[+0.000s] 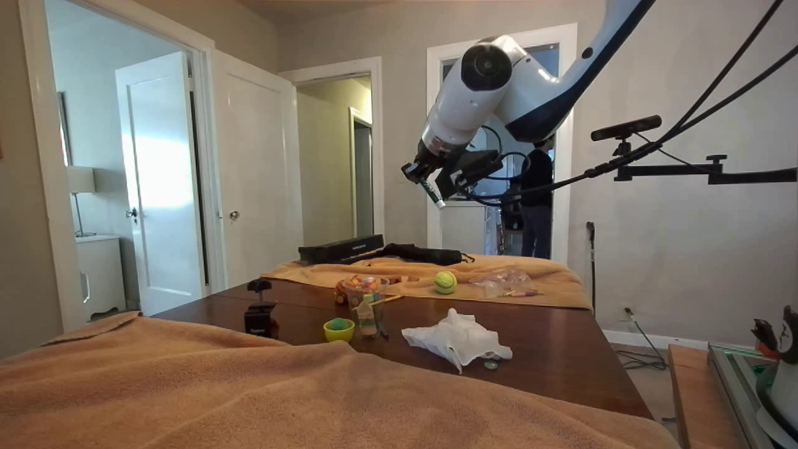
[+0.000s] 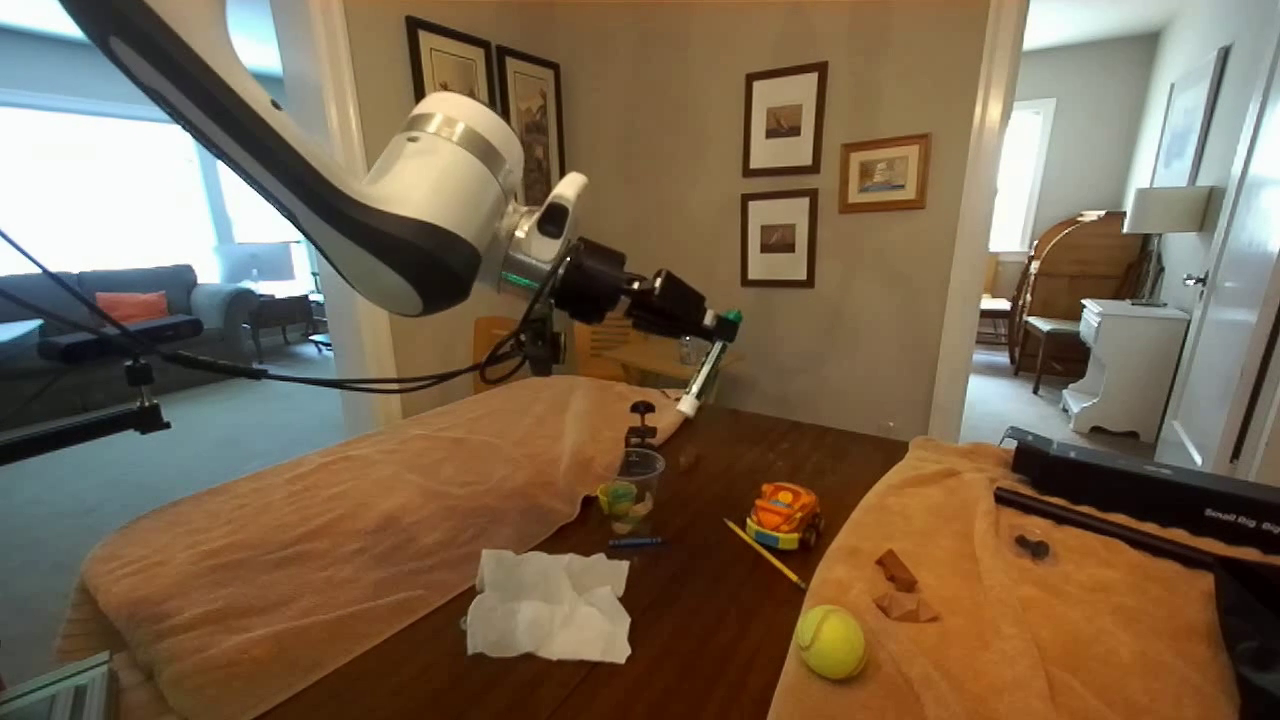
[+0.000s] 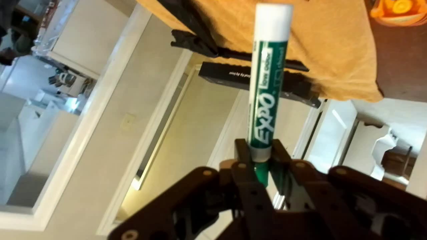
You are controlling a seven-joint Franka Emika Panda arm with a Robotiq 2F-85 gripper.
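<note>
A green and white Expo marker (image 3: 267, 86) is pinched by its green end between the fingertips of my gripper. Its white end sticks out away from the fingers. From the first exterior view, the gripper (image 1: 423, 177) hangs high above the table, with the marker (image 1: 433, 194) slanting down to the right. In the second exterior view the marker (image 2: 705, 374) points down and to the left from the gripper (image 2: 720, 326), well clear of the tabletop.
On the dark table (image 2: 708, 600) are a white cloth (image 2: 552, 606), a clear cup (image 2: 639, 486), a yellow-green bowl (image 1: 338, 329), an orange toy car (image 2: 786, 514) and a pencil (image 2: 764, 554). A tennis ball (image 2: 830, 642) and a black box (image 1: 341, 249) lie on the orange towel.
</note>
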